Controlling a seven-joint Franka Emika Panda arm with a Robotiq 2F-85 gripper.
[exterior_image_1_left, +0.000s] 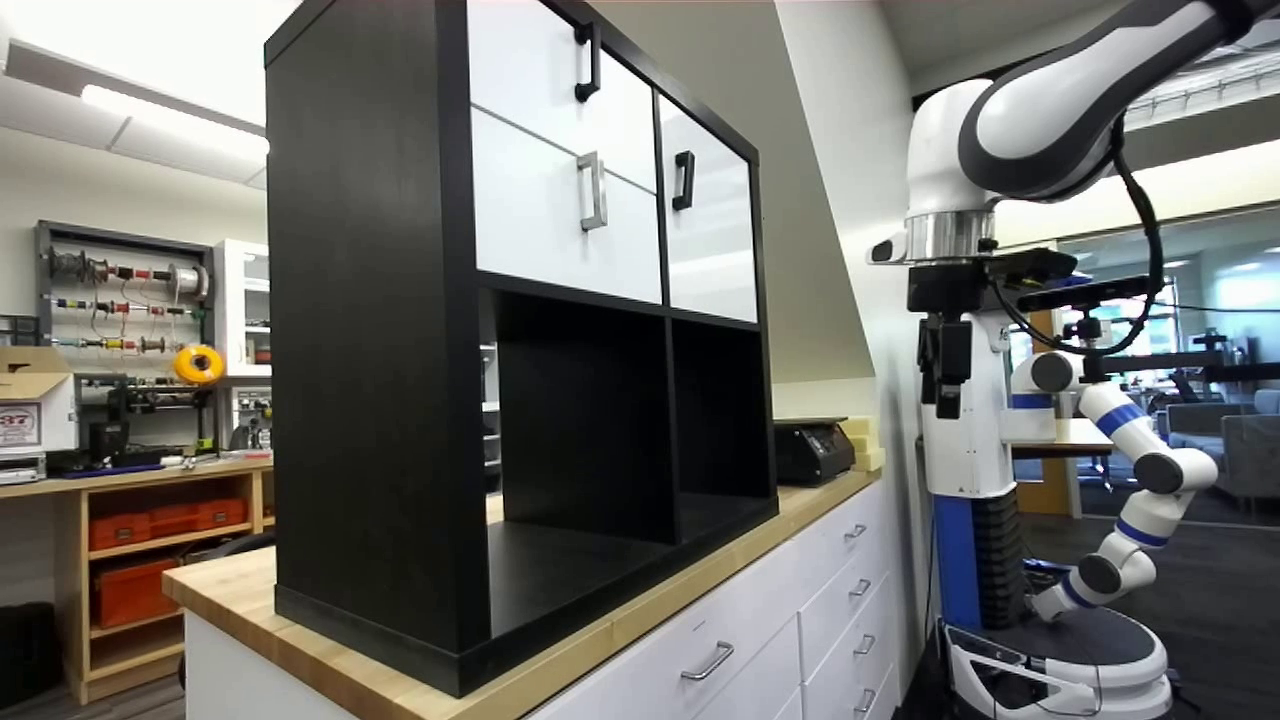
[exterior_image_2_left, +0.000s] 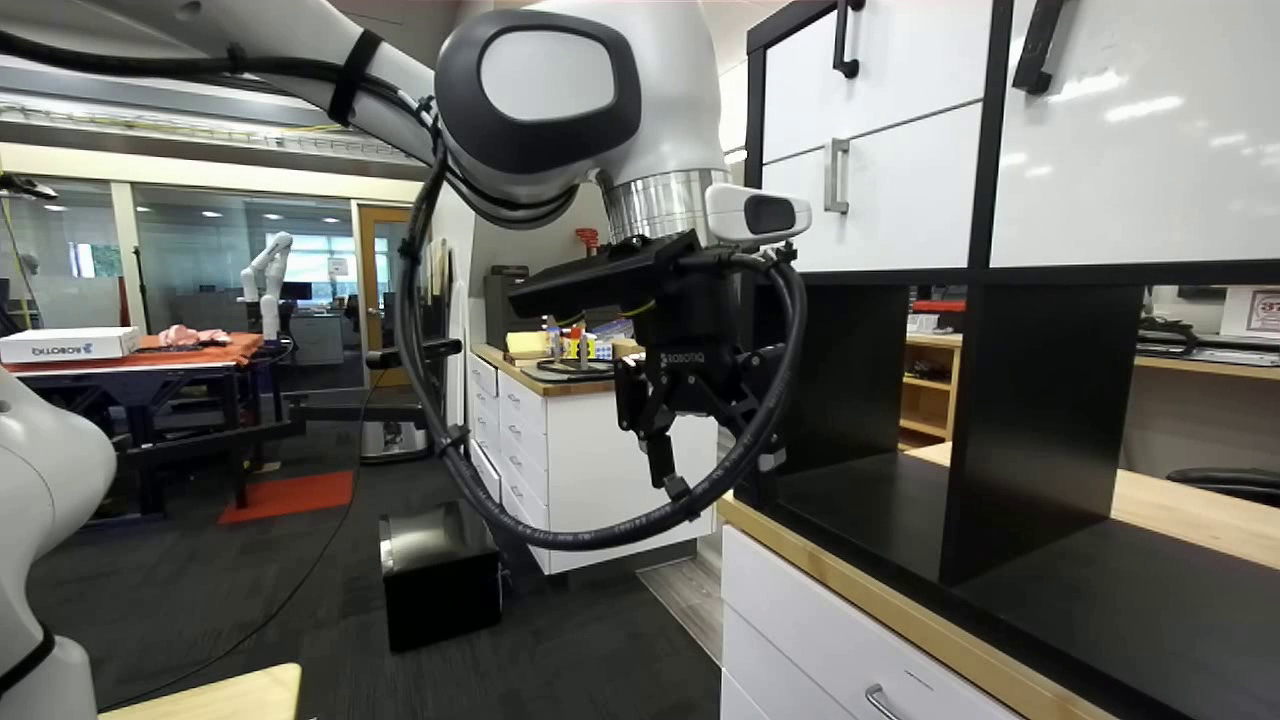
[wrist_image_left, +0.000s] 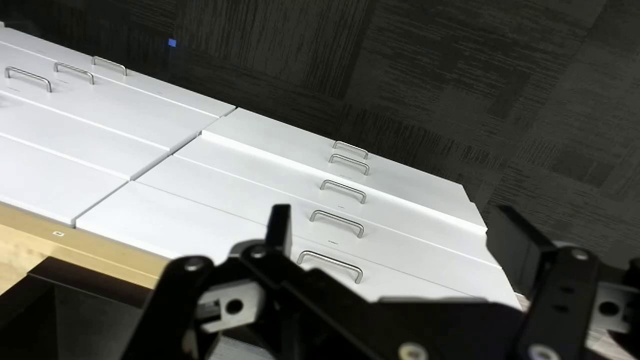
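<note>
My gripper points downward, its two black fingers (wrist_image_left: 519, 252) wide apart with nothing between them. In the second exterior view the gripper (exterior_image_2_left: 672, 468) hangs in front of the black shelf unit (exterior_image_2_left: 1044, 420), to the left of its open lower compartments, touching nothing. The first exterior view shows the gripper (exterior_image_1_left: 945, 390) in the air to the right of the unit. Across the unit's top are white doors or drawer fronts (exterior_image_1_left: 564, 198), all closed, with a silver handle (exterior_image_1_left: 593, 190) and black handles (exterior_image_1_left: 684, 180). The lower compartments are empty.
Below the unit is a wooden counter (exterior_image_1_left: 624, 624) over white drawers (wrist_image_left: 252, 174) with metal handles. A black appliance (exterior_image_1_left: 812, 448) stands at the counter's far end. A looped black cable (exterior_image_2_left: 576, 536) hangs round the gripper. A black box (exterior_image_2_left: 440, 576) sits on the dark floor.
</note>
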